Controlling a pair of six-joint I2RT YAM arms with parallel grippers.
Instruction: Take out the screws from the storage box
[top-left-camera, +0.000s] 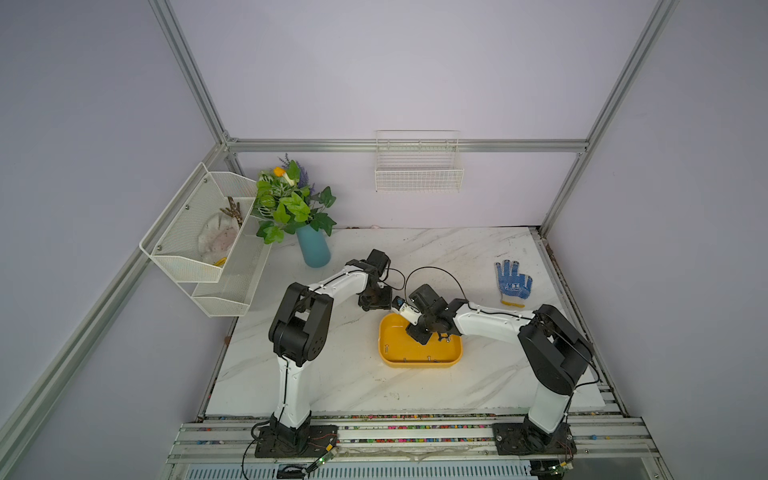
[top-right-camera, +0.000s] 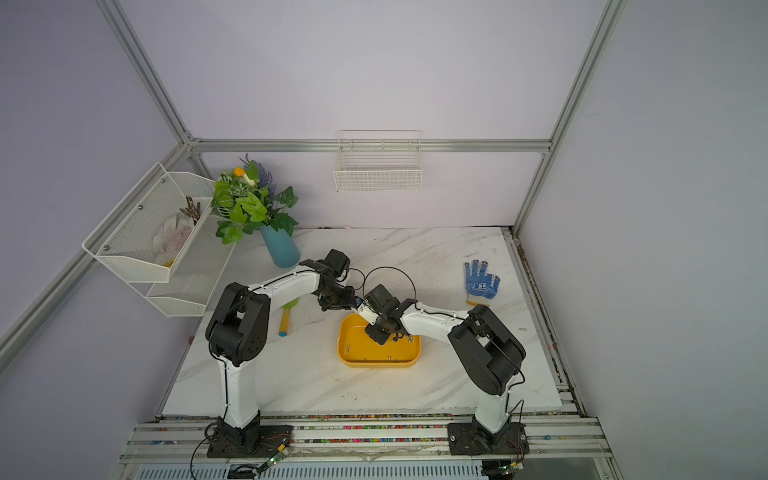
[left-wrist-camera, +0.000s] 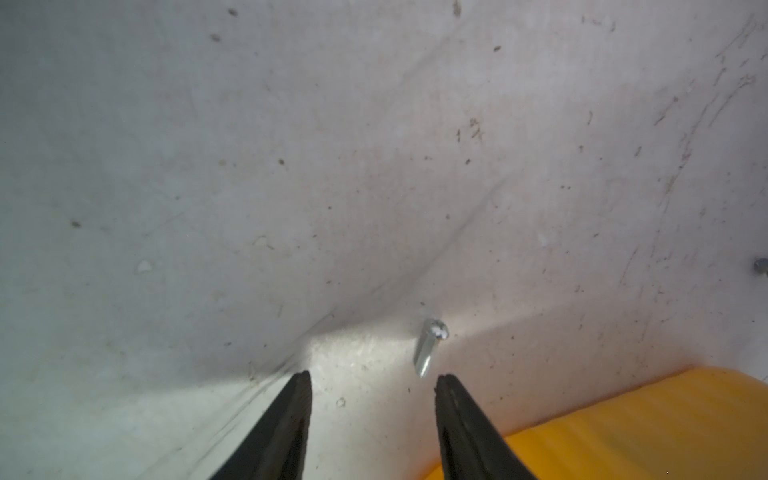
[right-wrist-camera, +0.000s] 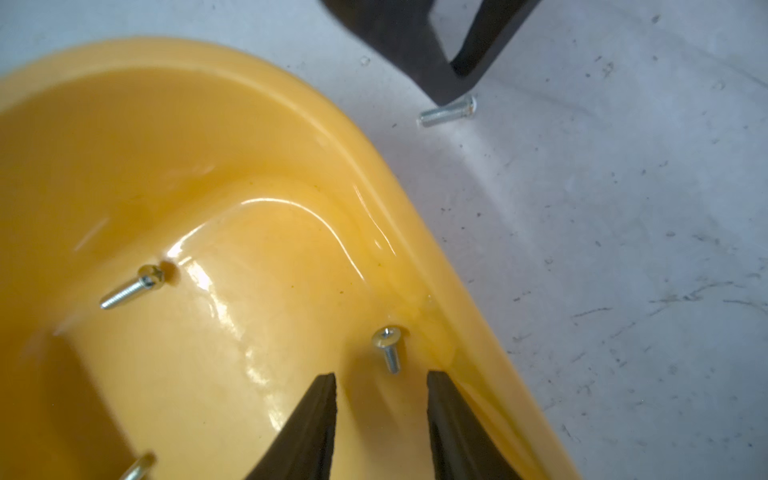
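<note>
The yellow storage box (top-left-camera: 404, 352) sits mid-table. In the right wrist view its floor holds screws (right-wrist-camera: 128, 289), one near my right gripper, which is open and empty over the box, with another screw (right-wrist-camera: 386, 344) just beyond its fingertips. Outside the box a screw (right-wrist-camera: 446, 112) lies on the table. My left gripper stands apart-fingered and empty above the table left of the box's back; in its view a screw (left-wrist-camera: 429, 348) lies just beyond the fingertips, by the yellow rim.
A vase of flowers (top-left-camera: 313, 246) and white rack (top-left-camera: 200, 264) stand at back left. A blue glove (top-left-camera: 513, 281) lies at the right. A yellow-handled tool (top-right-camera: 284, 320) lies left. The front table is clear.
</note>
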